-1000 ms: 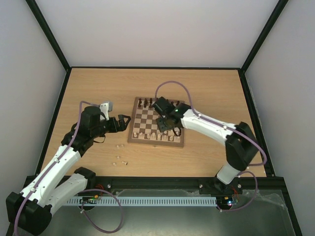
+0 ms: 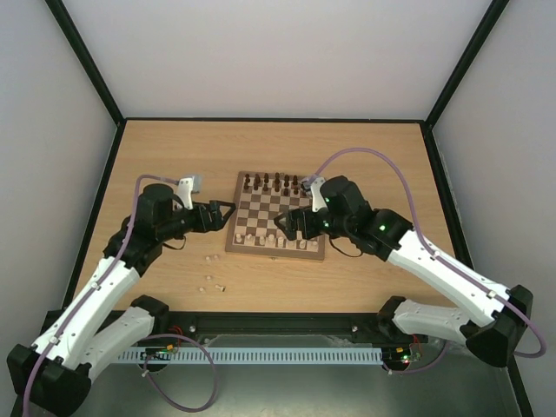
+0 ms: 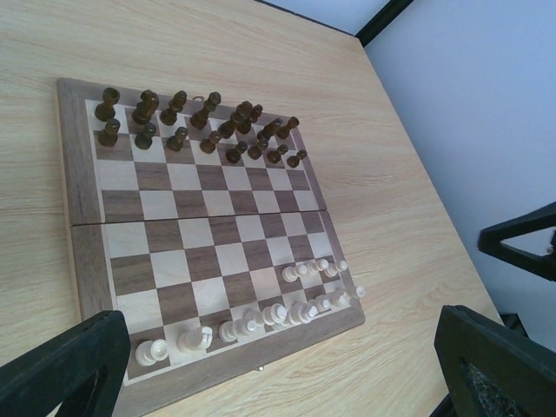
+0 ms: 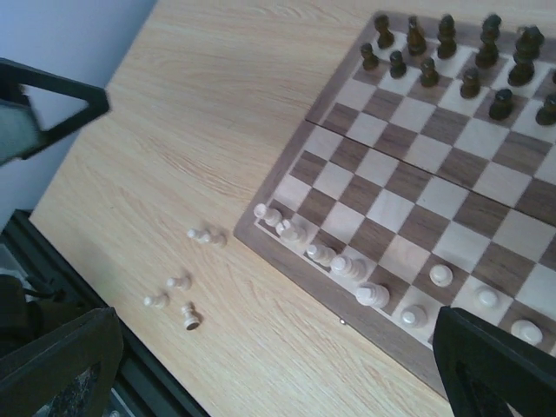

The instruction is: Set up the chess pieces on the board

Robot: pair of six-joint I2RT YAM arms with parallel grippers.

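Observation:
The chess board (image 2: 233,234) lies mid-table. Dark pieces (image 3: 208,109) fill two rows at its far side. White pieces (image 3: 271,313) line the near edge, with a few in the row ahead of them at the right. Off the board's near-left side, several loose white pieces (image 4: 180,282) are on the table, at least one lying on its side. My left gripper (image 2: 231,213) hangs by the board's left edge, open and empty. Over the board's near half is my right gripper (image 2: 285,228), also open, with nothing between its fingers.
The wooden table (image 2: 365,287) is free to the right of the board and behind it. Both arms flank the board, and the right one covers part of its right side in the top view.
My right arm has drawn back to the right, away from the board's middle, and its gripper now points left over the near half. The left gripper has barely shifted.

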